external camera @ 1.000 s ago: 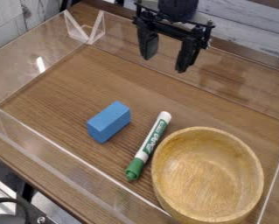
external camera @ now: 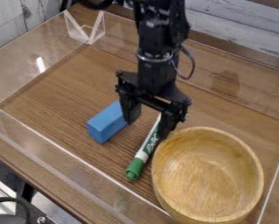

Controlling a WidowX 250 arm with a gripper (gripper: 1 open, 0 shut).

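My black gripper point(external camera: 146, 112) hangs over the middle of the table, open, its fingers spread between a blue block point(external camera: 105, 124) and a white and green marker point(external camera: 142, 157). The block lies just below and left of the gripper. The marker lies diagonally beneath and to the right, its upper end partly hidden by a finger.
A wide tan bowl point(external camera: 208, 179) fills the lower right, beside the marker. The wooden table point(external camera: 48, 105) is clear on the left and at the back. A dark cable shows at the lower left edge.
The arm and gripper have moved down from the back of the table toward the front, to between the block and the marker. The objects look unmoved.
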